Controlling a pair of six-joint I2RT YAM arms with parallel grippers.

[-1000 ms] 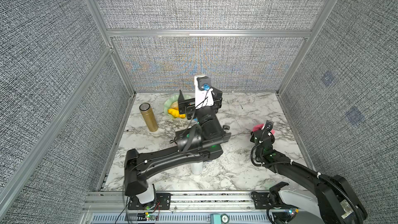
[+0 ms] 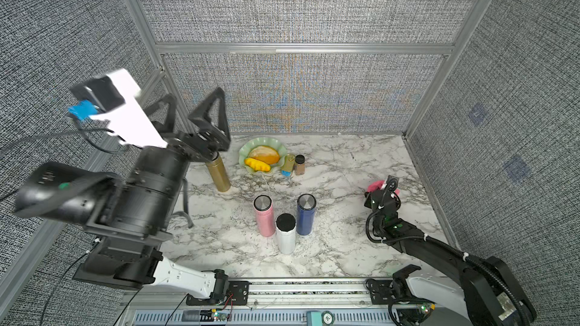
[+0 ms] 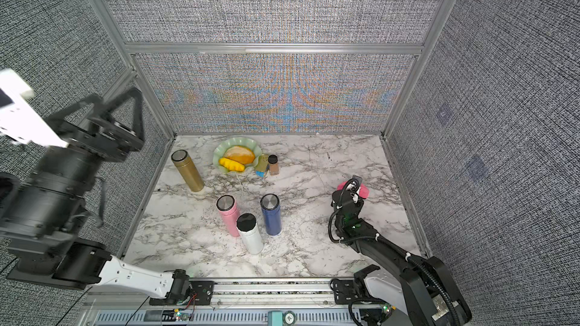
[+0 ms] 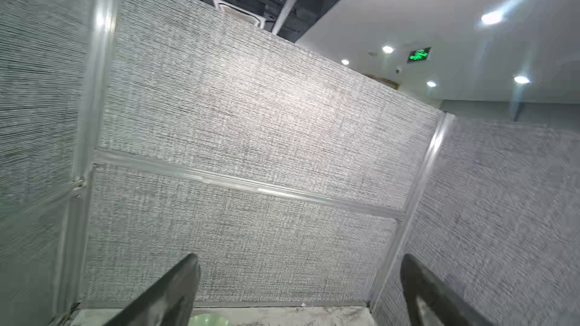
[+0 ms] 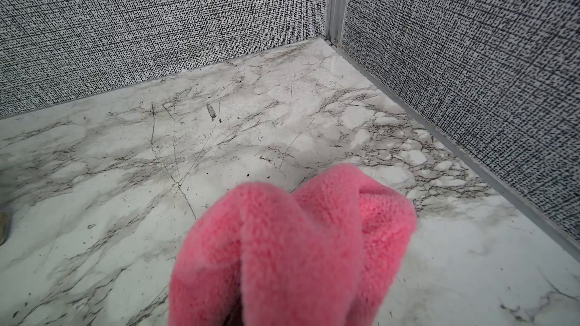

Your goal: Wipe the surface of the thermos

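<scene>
Several thermoses stand upright: a gold one [image 3: 188, 172] at the left, and a pink one [image 2: 264, 217], a white one [image 2: 285, 235] and a blue one [image 2: 305, 216] grouped near the front middle. My left gripper [image 2: 193, 97] is raised high at the left, open and empty, far above the table; its blurred fingers [image 4: 175, 289] are spread in the left wrist view. At the right, my right gripper [image 2: 380, 194] is low over the table, shut on a bunched pink cloth [image 5: 290, 247]. The cloth hides its fingertips in the right wrist view.
Toward the back left sits a green bowl [image 2: 280, 145] with yellow food-like items. Beside it are a small yellowish bottle [image 2: 288, 163] and a dark-capped jar [image 2: 300, 166]. Open table [image 2: 344, 229] lies between the blue thermos and the right arm.
My left arm has swung up and to the left from over the middle of the table, uncovering the pink, white and blue thermoses. The right arm and the cloth have stayed in place.
</scene>
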